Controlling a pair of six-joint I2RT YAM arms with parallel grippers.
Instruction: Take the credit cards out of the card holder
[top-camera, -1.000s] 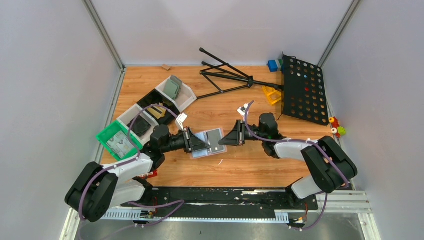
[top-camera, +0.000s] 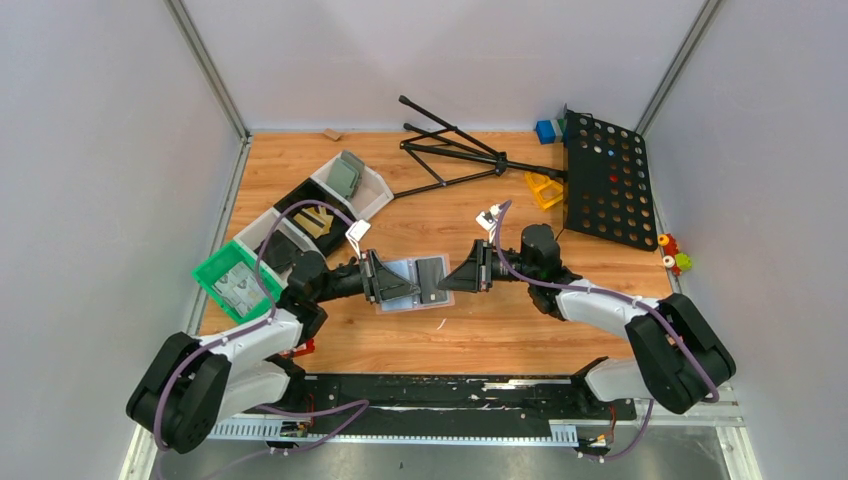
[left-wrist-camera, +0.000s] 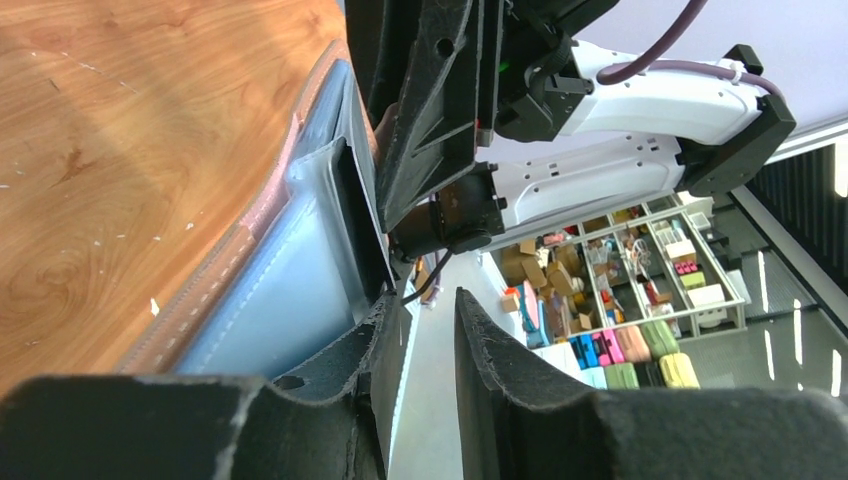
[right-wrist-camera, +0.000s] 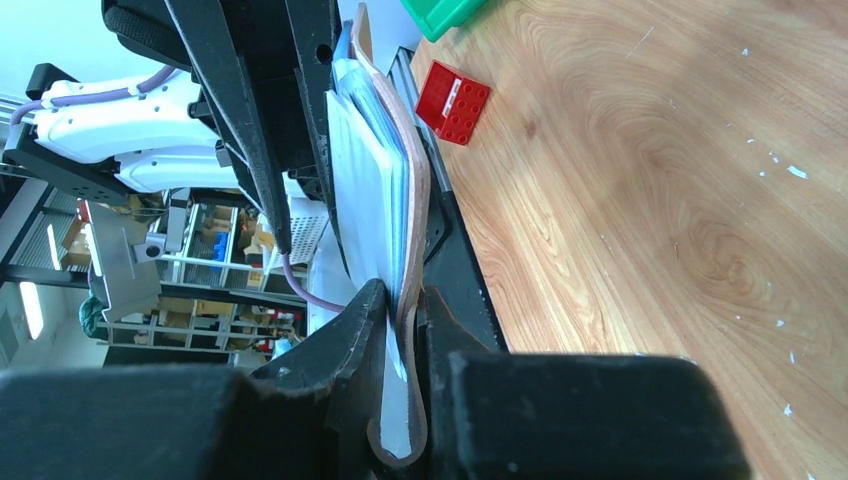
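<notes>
The card holder (top-camera: 392, 270) is opened out between the two arms at mid-table, with clear bluish sleeves and a pink-brown border. A dark grey card (top-camera: 430, 270) fills its right half. At the holder's right edge, my right gripper is shut on it, cover and sleeves pinched together. My left gripper stands open over the holder in the top view. In the left wrist view, one of its fingertips (left-wrist-camera: 383, 318) is close by a sleeve's mouth, where a dark card edge (left-wrist-camera: 360, 225) shows; whether they touch cannot be told.
Joined bins, including a green one (top-camera: 240, 285), stand to the left. A black tripod (top-camera: 450, 150) lies at the back, and a black perforated panel (top-camera: 605, 180) at the back right. A red block (right-wrist-camera: 455, 103) sits near the front edge. Bare wood (top-camera: 480, 345) lies in front.
Over the last second the card holder has turned slightly. Both arms have moved slightly; the right gripper's grasp stays the same.
</notes>
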